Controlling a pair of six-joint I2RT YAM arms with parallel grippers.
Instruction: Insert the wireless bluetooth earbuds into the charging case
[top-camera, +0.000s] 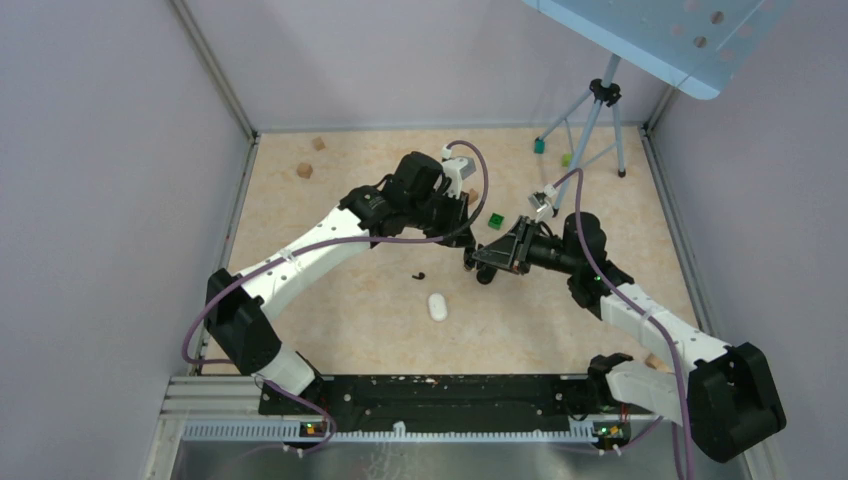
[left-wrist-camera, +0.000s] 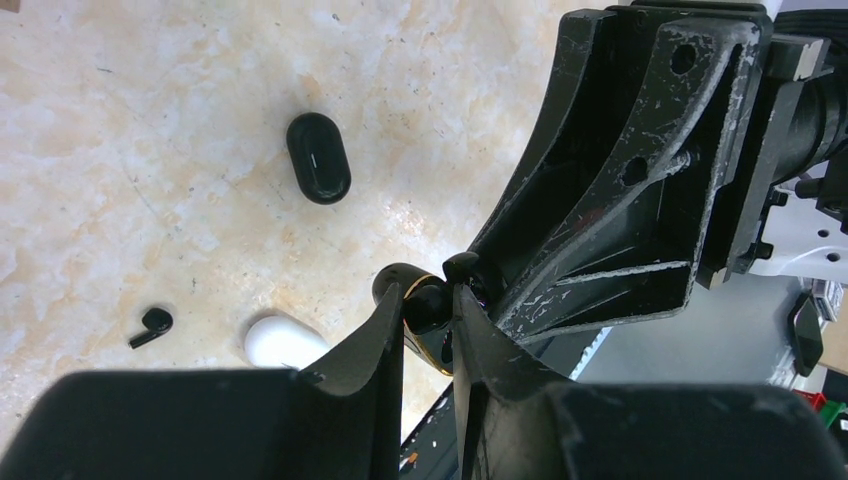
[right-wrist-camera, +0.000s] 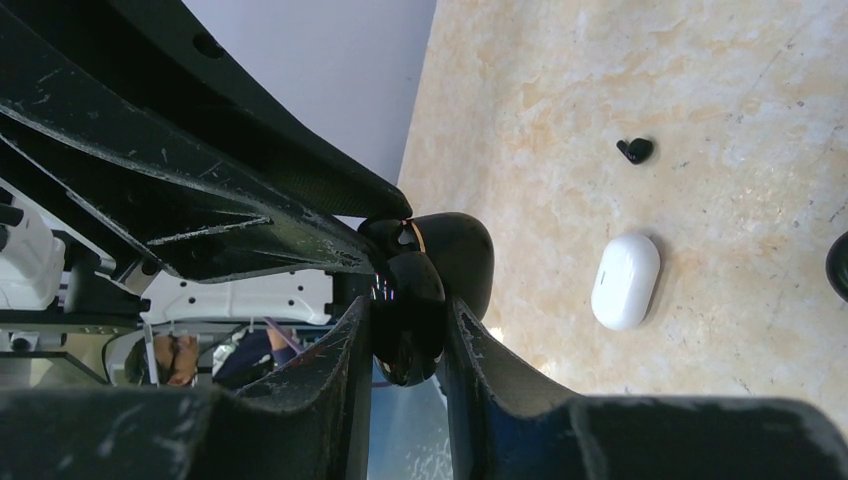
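Both grippers meet above the table. My right gripper is shut on the dark charging case, whose gold rim shows in the left wrist view. My left gripper has its fingertips at the case, around a small glossy black piece; whether it grips it cannot be told. A single black earbud (left-wrist-camera: 157, 321) lies on the table, also seen as a small shape (top-camera: 420, 276) in the top view. A white oval case (top-camera: 437, 307) and a black oval case (left-wrist-camera: 318, 158) lie on the table.
Wooden cubes (top-camera: 305, 170) and green blocks (top-camera: 495, 220) lie toward the back. A tripod (top-camera: 600, 110) stands at the back right. The table's front left is clear.
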